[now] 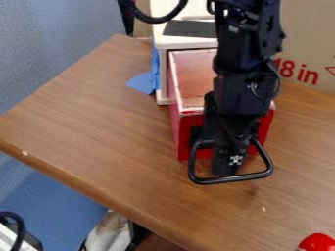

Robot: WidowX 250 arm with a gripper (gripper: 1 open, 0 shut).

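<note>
The black gripper [230, 157] hangs at the centre right of the camera view, pointing down in front of a red box [186, 127] with a pale top. A black wire-like frame surrounds its lower end; whether the fingers are open or shut is not clear. The arm hides much of the box's right side and middle.
A white item [181, 33] with a blue cloth [143, 82] beside it stands behind the box. A cardboard box [311, 54] fills the back right. A red round object [315, 242] sits at the lower right. The table's [92, 147] left part is clear.
</note>
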